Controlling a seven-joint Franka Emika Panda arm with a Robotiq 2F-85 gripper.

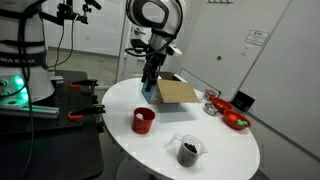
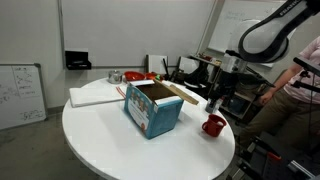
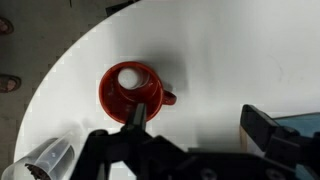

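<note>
A red mug [image 3: 131,92] stands upright near the table's edge, with a small white object [image 3: 129,78] inside it. My gripper [image 1: 150,85] hangs above the table beside the blue cardboard box [image 2: 152,112], on the mug's side of it. From above, in the wrist view, the black fingers [image 3: 261,126] are spread wide at the lower edge, with the mug ahead of them and part of the box at the right. Nothing shows between the fingers. The box has its brown flaps [image 1: 177,91] folded out.
A clear cup with dark contents [image 1: 188,152] stands on the white table [image 1: 160,160] in front of the mug, to its right. Farther off lie a red bowl [image 1: 235,120], a black item [image 1: 242,101] and a metal pot [image 2: 114,77]. Much of the table is bare.
</note>
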